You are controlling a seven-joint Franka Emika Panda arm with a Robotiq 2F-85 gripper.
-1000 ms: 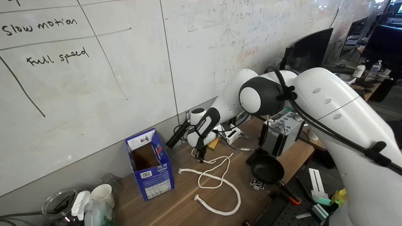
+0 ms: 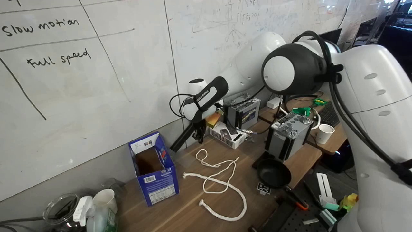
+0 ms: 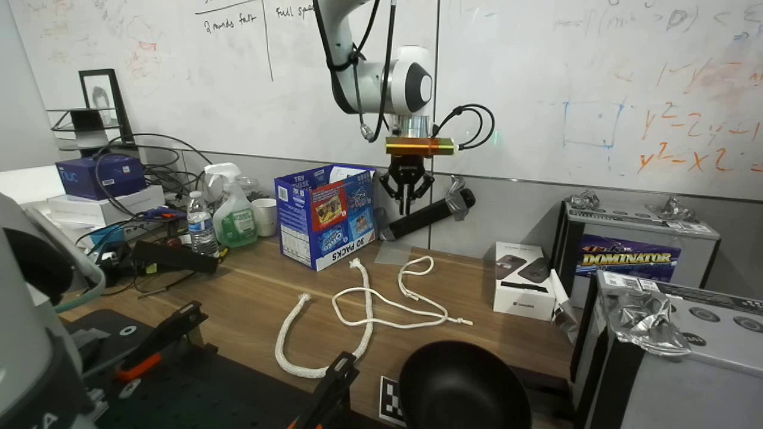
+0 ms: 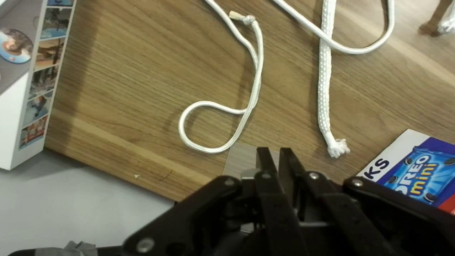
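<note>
Above the far side of the table, near the whiteboard, hangs my gripper (image 3: 405,211), pointing down. In the wrist view the two fingertips (image 4: 263,154) stand close together with a narrow gap, and I make out nothing held between them. A thin white rope (image 4: 256,91) lies on the wood below, apart from the fingers, with a small loop at its end. It crosses a thicker braided white rope (image 2: 244,199), which curves in a wide bend across the table. Both ropes lie flat on the table.
A blue snack box (image 2: 160,189) stands open-topped left of the ropes. A black bar (image 3: 429,217) leans behind the gripper. The white phone box (image 3: 524,297), black pan (image 3: 465,386) and grey batteries (image 2: 287,135) occupy the right side. Bare wood (image 2: 170,212) shows in front of the blue box.
My gripper has risen from low over the thin rope's loop and moved back toward the whiteboard. The ropes look the same as before.
</note>
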